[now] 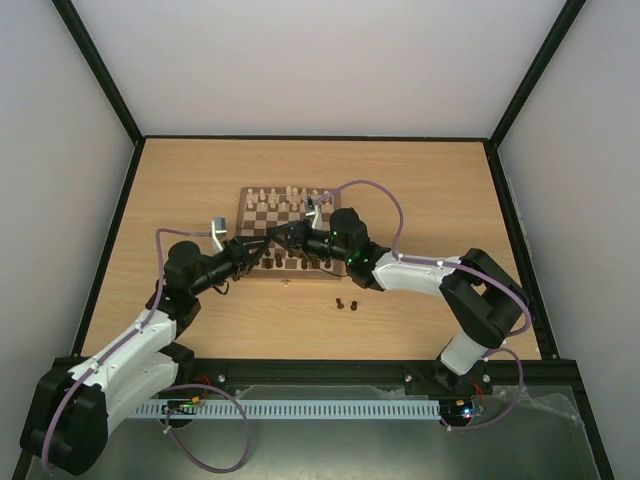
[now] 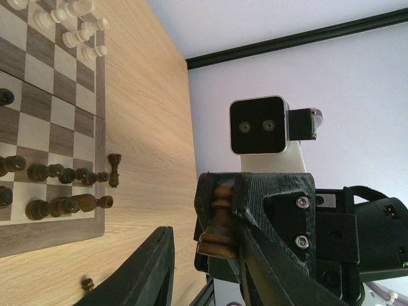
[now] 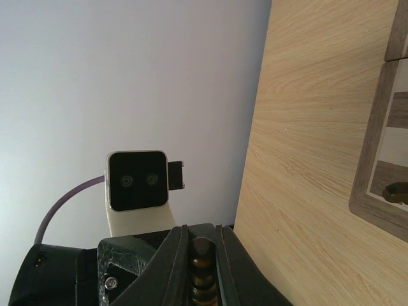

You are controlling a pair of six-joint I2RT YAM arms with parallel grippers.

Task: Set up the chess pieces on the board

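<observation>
The chessboard (image 1: pixel 244 210) lies mid-table, with white pieces along the back and dark pieces along the front. My right gripper is shut on a dark chess piece (image 2: pixel 220 233), held above the board. My left gripper is part open, its fingers either side of the lower view, close beside that piece and the right gripper; whether it touches the piece is unclear. The two grippers meet over the board in the top view, hiding part of it.
A dark piece (image 2: pixel 114 169) lies on its side off the board's edge, and two small dark pieces (image 1: pixel 353 305) are on the bare table in front of the board. The wood table (image 1: pixel 420 175) is clear at the back and sides.
</observation>
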